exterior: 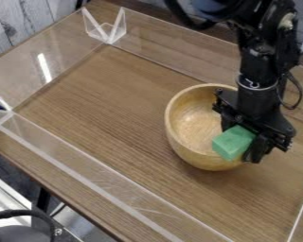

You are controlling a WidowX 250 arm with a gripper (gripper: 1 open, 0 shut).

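Note:
My black gripper (253, 129) reaches down from the top right into the right part of a wooden bowl (192, 125) on the table. It is shut on a green block (230, 142), which is tilted, low over the bowl's right side. The gripper hides part of the bowl's right rim; whether the block touches the bowl cannot be told.
The wooden tabletop (91, 113) is clear to the left and front of the bowl. A small clear angular object (105, 25) is at the far back left. Dark cables and parts lie at the lower left edge.

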